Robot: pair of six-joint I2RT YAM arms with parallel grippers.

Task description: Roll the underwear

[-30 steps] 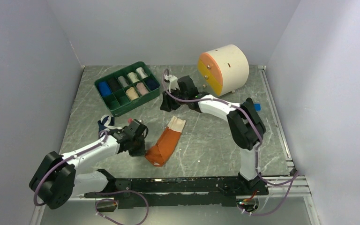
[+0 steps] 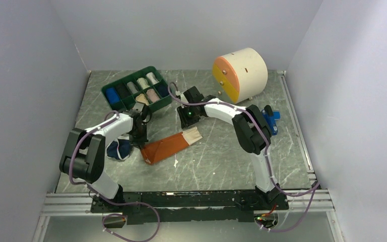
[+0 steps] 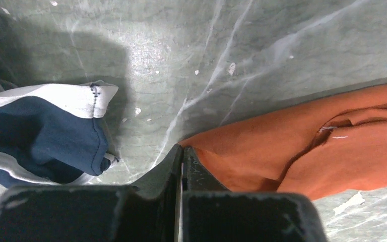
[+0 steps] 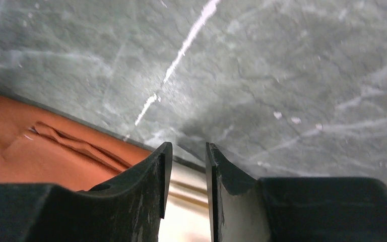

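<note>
Orange underwear (image 2: pixel 165 148) with a cream band (image 2: pixel 192 135) lies folded into a long strip, slanting across the middle of the table. At its left end, my left gripper is shut on a corner of the orange cloth. Above the cream end hovers my right gripper (image 2: pixel 185 124), its fingers part open. In the right wrist view the cream band (image 4: pixel 186 222) shows beneath and behind that gripper, and nothing is gripped between its fingertips.
Navy cloth with white trim (image 3: pixel 40 128) lies left of the left gripper. A green divided box (image 2: pixel 125 120) with rolled cloths stands at the back left. At the back right is a round drawer unit (image 2: pixel 247 73), and a blue bottle (image 2: pixel 270 122) lies right. The front right is clear.
The left gripper has carried the orange end back and to the left, swinging the strip from steep to a flatter slant. The right gripper has shifted slightly toward the front and right.
</note>
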